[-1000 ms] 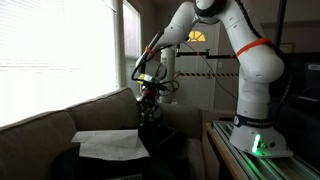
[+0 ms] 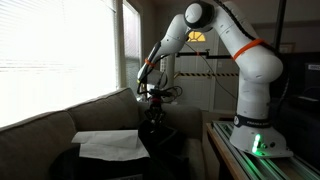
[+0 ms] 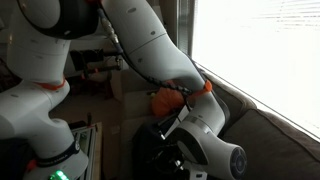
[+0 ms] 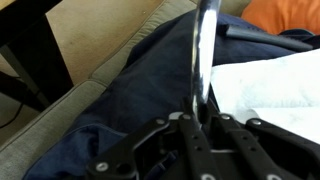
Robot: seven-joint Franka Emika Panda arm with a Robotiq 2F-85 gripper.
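Note:
In the wrist view my gripper is shut on a shiny, silver, slender object (image 4: pixel 205 50) that stands up from between the fingers and runs out of the top of the view. What it is cannot be told. Below it, dark navy cloth (image 4: pixel 150 80) lies bunched on the sofa, with a white cloth or sheet (image 4: pixel 265 85) to the right. Exterior view 1 has the gripper (image 2: pixel 154 108) low over the far end of the sofa, where the held object is too dark to make out.
An orange cushion (image 3: pixel 168 102) rests against the sofa back (image 2: pixel 40 137). A black handle-like piece (image 4: pixel 265 38) lies on the cloth near the white sheet. Nearer exterior view 1's camera is the same white sheet (image 2: pixel 110 145) on dark cloth. A table edge (image 2: pixel 235 150) borders the right.
The arm has come down slightly toward the far end of the sofa. The white sheet and dark cloth in exterior view 1 look the same.

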